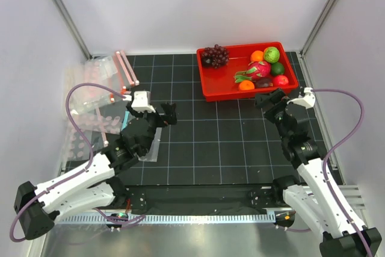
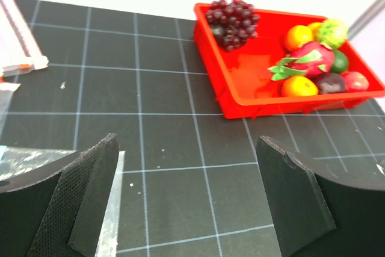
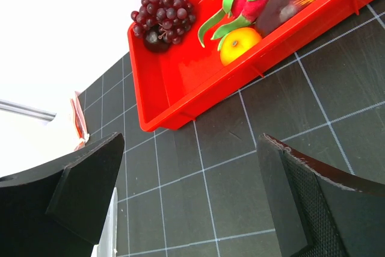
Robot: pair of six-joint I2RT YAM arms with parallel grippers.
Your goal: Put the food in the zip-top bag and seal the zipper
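Note:
At the back right of the table stands a red tray (image 1: 222,82) with the food in it. Dark grapes (image 1: 215,56) lie at its left end, while a dragon fruit (image 2: 315,57), oranges, an eggplant (image 3: 285,8) and other round pieces crowd its right side. Clear zip top bags (image 1: 96,73) with orange and white strips are layered on the left; how many is hard to tell. My left gripper is open and empty above the bare mat, just right of the bags. My right gripper, also open and empty, hovers in front of the tray.
Between the bags and the tray the dark gridded mat (image 1: 207,142) is bare. A clear sheet, perhaps part of a bag (image 2: 36,167), lies under the left gripper's side. White walls (image 1: 192,10) enclose the back and sides.

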